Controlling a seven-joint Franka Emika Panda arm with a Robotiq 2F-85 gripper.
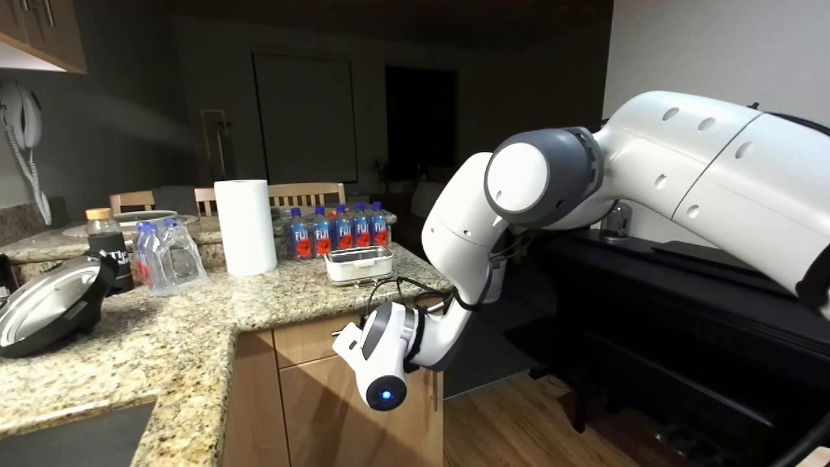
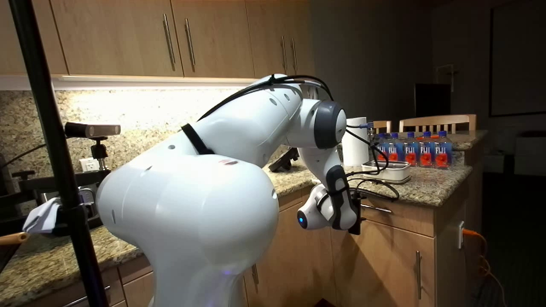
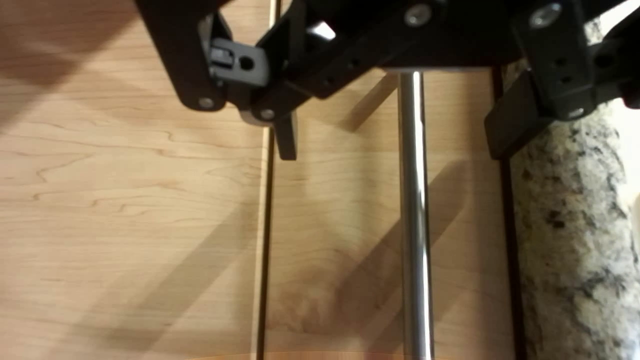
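Note:
My gripper stands open in the wrist view, its black fingertips wide apart. Seen between them is the shiny metal bar handle of a light wood drawer front; neither fingertip appears to touch it. In exterior view 2 the same handle runs level just below the counter, beside the robot's hand. Exterior view 1 shows the white hand in front of the drawer and cabinet, with the fingers mostly hidden there.
The granite counter edge lies close to one finger. On the counter are a white lunch box, several water bottles, a paper towel roll and clear empty bottles. Below the drawer is a cabinet door.

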